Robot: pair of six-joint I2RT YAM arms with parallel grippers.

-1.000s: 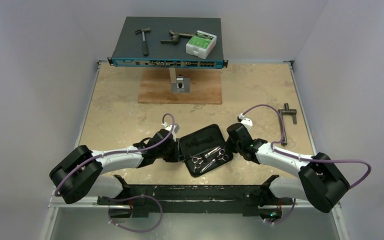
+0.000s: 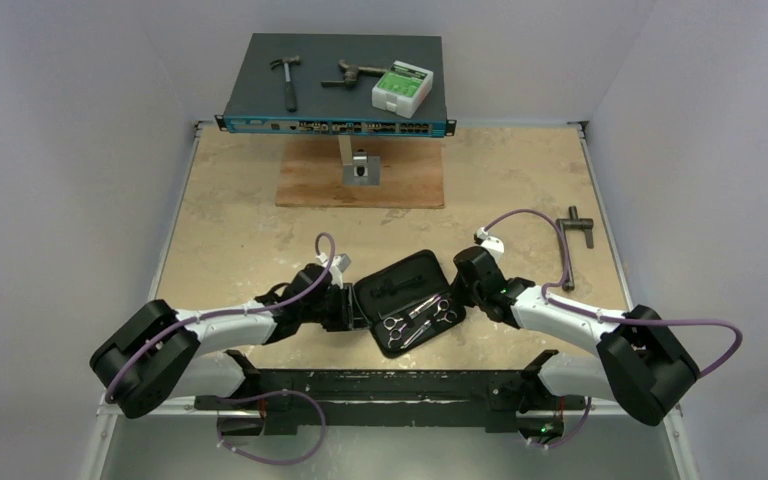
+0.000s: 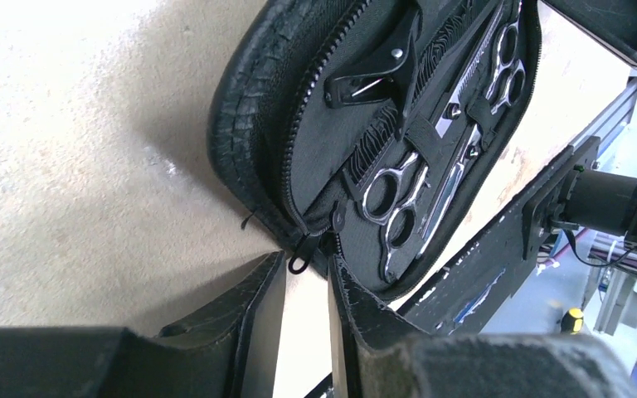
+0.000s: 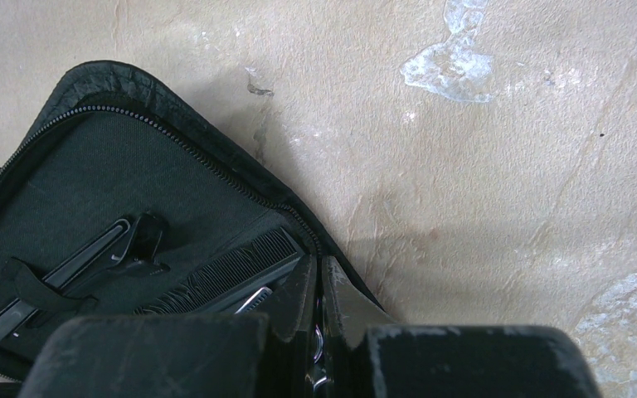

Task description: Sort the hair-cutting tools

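A black zip case (image 2: 397,283) lies unfolded on the table between my two arms. One half holds silver scissors (image 3: 394,199), a comb (image 3: 373,145) and other slim tools; a black clip-like tool (image 4: 58,278) is strapped in the other half. At the case's left corner, my left gripper is part open, its fingertips on either side of a small zipper loop (image 3: 299,265). My right gripper is shut at the zipped edge on the opposite side. Whether that thin edge is pinched between its fingers is hard to tell.
A dark T-shaped tool (image 2: 574,226) lies at the table's right. At the back, a rack unit (image 2: 310,80) carries a hammer (image 2: 288,82), another tool (image 2: 353,72) and a white-green box (image 2: 402,88). The table behind the case is clear.
My left gripper has drawn slightly to the left, away from the case's middle. The case has shifted very slightly. The right arm stays in place.
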